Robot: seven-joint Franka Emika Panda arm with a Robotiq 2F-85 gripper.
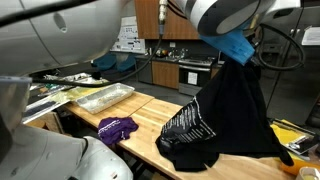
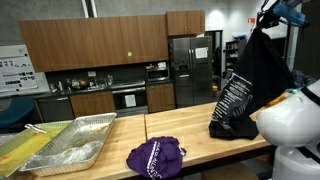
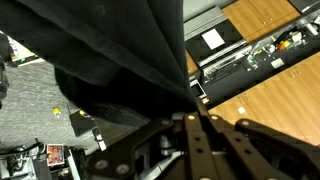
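A large black cloth (image 1: 232, 112) hangs from my gripper (image 1: 238, 62), which is shut on its upper end, high above the table. Striped or lettered white marks show on the cloth's left part, and its lower end rests on the wooden table (image 1: 222, 168). From the other side, the same cloth (image 2: 252, 92) drapes down at the right edge of the view. Dark folds of the cloth (image 3: 120, 50) fill the upper left of the wrist view and run down to the fingers. The fingertips themselves are hard to make out against the black fabric.
A crumpled purple cloth (image 2: 156, 158) lies near the table's front edge. A crumpled foil tray (image 2: 72, 142) stands at the left. Yellow items (image 1: 285, 135) sit at the right, close to the hanging cloth. Bare tabletop lies between the purple and black cloths.
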